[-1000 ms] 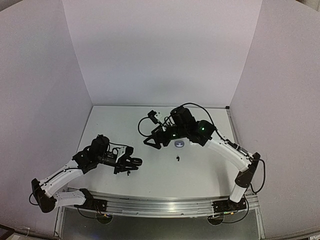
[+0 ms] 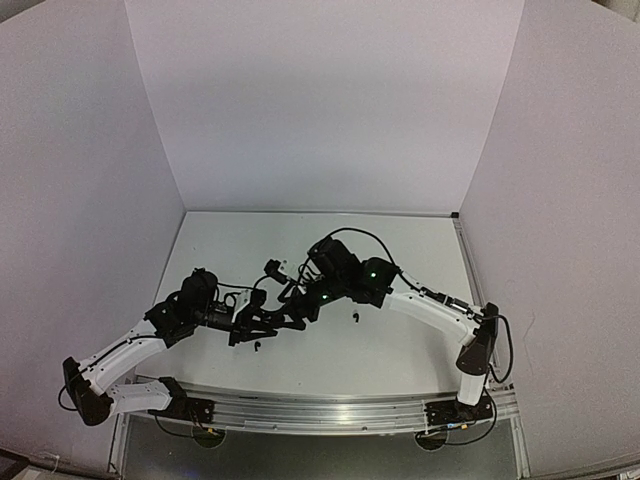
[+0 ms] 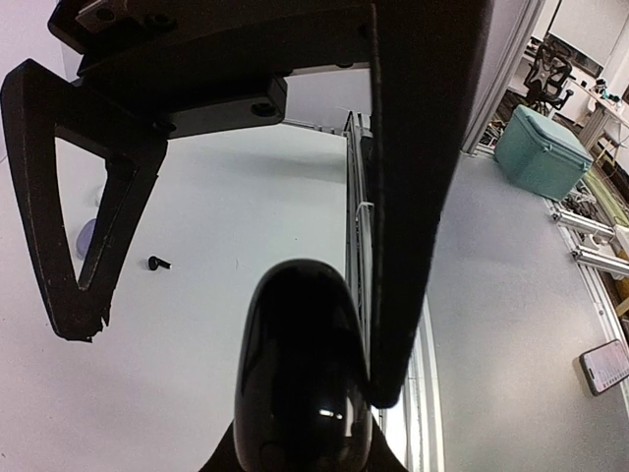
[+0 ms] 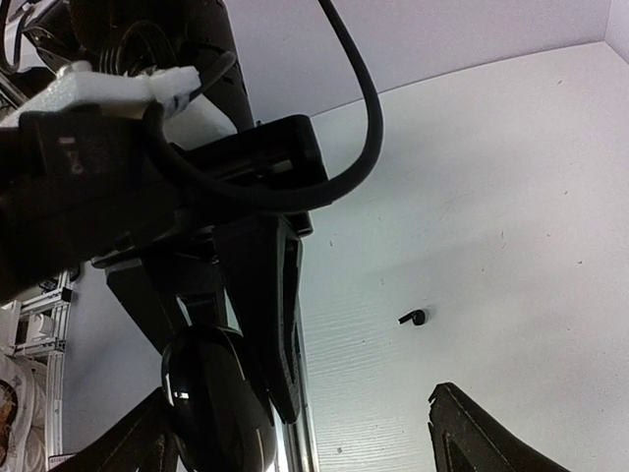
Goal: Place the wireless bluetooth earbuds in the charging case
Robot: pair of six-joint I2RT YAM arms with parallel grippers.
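The glossy black charging case (image 3: 300, 374) is raised above the table. My left gripper (image 2: 268, 328) is shut on it; in the right wrist view, the left fingers (image 4: 260, 315) press against the case (image 4: 211, 393). My right gripper is open, its fingers spread wide near the case, one close to it and the other well away. No gap in the case's shell shows from these sides. One small black earbud (image 2: 257, 346) lies on the table below the left gripper. Another earbud (image 2: 356, 316) rests just in front of the right wrist.
The white tabletop (image 2: 400, 350) is mostly bare. Part of a purple round thing (image 3: 86, 236) shows behind a right finger. A metal rail (image 2: 320, 408) runs along the front edge, and tall pale walls enclose the other sides.
Over the last second my right gripper came left and slightly down to meet the left gripper and case. Its arm now covers the purple round thing. The left arm stayed put.
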